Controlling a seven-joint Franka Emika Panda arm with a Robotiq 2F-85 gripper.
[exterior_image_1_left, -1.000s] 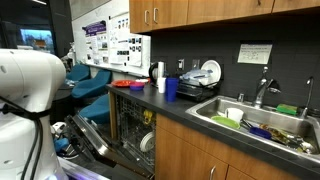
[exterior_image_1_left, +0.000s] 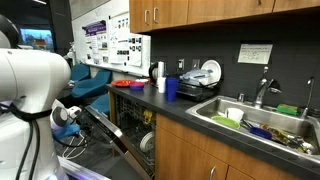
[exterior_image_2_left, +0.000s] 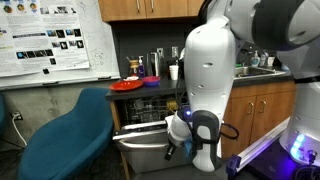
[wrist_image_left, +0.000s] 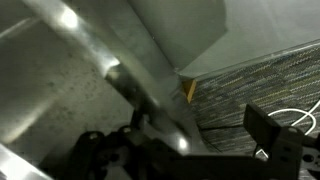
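The dishwasher door (exterior_image_2_left: 143, 157) stands partly open, tilted outward below the counter; its steel face shows in exterior view 2. In exterior view 1 its slanted edge (exterior_image_1_left: 124, 143) runs down from the arm toward the floor. My gripper is open at the door, its two dark fingers wide apart. The left finger lies against or just over the shiny door edge (wrist_image_left: 105, 58) in the wrist view; whether it touches cannot be told. The right finger is over the carpet side. Nothing is gripped. Exterior view 2 shows the wrist low beside the door, with the fingertips hard to make out.
A dish rack (exterior_image_1_left: 147, 141) with a plate shows inside the dishwasher. Above are the dark counter (exterior_image_1_left: 160, 102), a red plate (exterior_image_1_left: 128, 83) and a sink (exterior_image_1_left: 270, 123). A blue chair (exterior_image_2_left: 80, 140) stands left of the door. White cable (wrist_image_left: 298, 118) lies on the carpet.
The door has swung upward, its edge now steeper and higher in exterior view 1. My gripper and wrist have risen alongside it.
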